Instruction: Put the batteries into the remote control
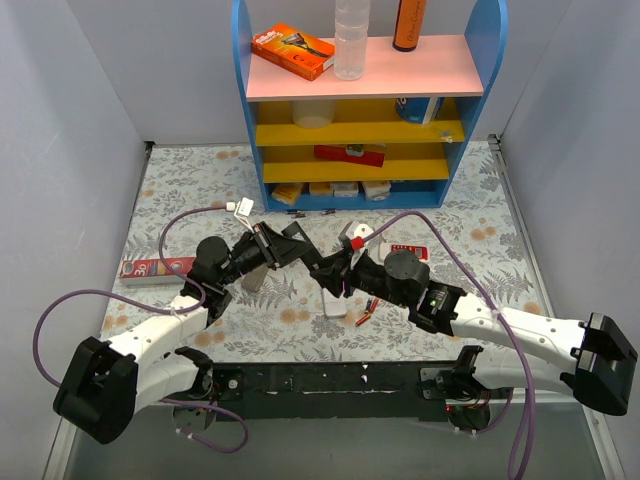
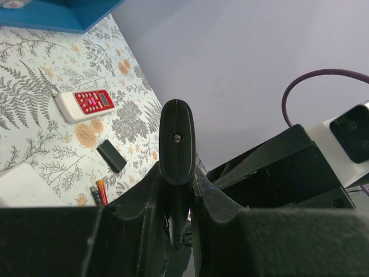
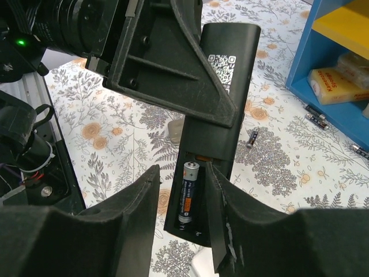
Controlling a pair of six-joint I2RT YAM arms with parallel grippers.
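The black remote [image 3: 221,135] hangs tilted above the table, its battery compartment uncovered and facing the right wrist camera. My left gripper [image 1: 287,247] is shut on the remote's upper part; the left wrist view shows the remote [image 2: 177,141] edge-on. An orange-and-black battery [image 3: 187,196] with a silver end lies lengthwise in the compartment's left side. My right gripper is part open in front of it, one finger at either side of the battery with visible gaps. The right finger [image 3: 222,208] covers part of the compartment, so whether another battery lies there is hidden.
Loose batteries [image 2: 99,192] lie on the table near a small black cover [image 2: 112,156] and a white box [image 2: 26,186]. A red-and-white remote [image 2: 86,105] is farther off. More batteries [image 3: 316,116] lie before the blue shelf [image 3: 340,124]. Both arms crowd close together.
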